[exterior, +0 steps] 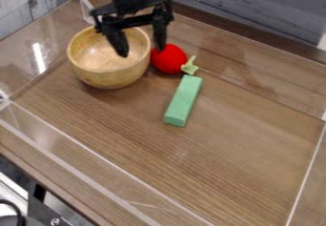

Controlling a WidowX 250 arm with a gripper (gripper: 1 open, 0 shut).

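Note:
The black gripper (135, 43) hangs over the back of the wooden bowl (102, 66) in the camera view, its two prongs spread apart and open. Its right prong reaches toward a red round object (171, 60), partly in front of or above it; whether they touch I cannot tell. Nothing shows held between the fingers. A green rectangular block (184, 100) lies right of the bowl, toward the front.
A small pale yellow-green piece (190, 70) lies beside the red object. The wooden table (242, 154) is otherwise clear at the right and front. A dark cable (10, 216) shows at the lower left edge.

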